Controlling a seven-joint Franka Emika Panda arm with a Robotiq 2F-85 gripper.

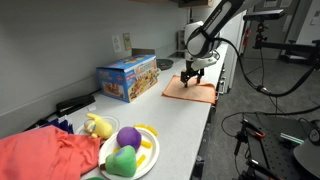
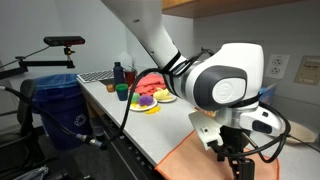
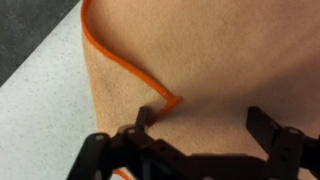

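Observation:
A peach-coloured cloth [image 1: 198, 95] lies flat at the far end of the white counter; in exterior view 2 the same cloth [image 2: 182, 162] spreads beneath the arm. Low over it, pointing down, is my gripper [image 1: 190, 80], open. The wrist view has the fingers of my gripper apart just above the cloth [image 3: 210, 50]. An orange strip [image 3: 130, 68], like a hem or cord, curves across the cloth, bends sharply near the left finger [image 3: 140, 130] and runs back beneath it. Whether either fingertip touches the cloth cannot be told.
A blue and orange box [image 1: 128, 78] stands along the wall. Nearer exterior view 1 are a white plate [image 1: 108, 163] with toy fruit, a red cloth [image 1: 45, 153] and a black object by the wall. The middle of the counter [image 1: 165, 113] is clear.

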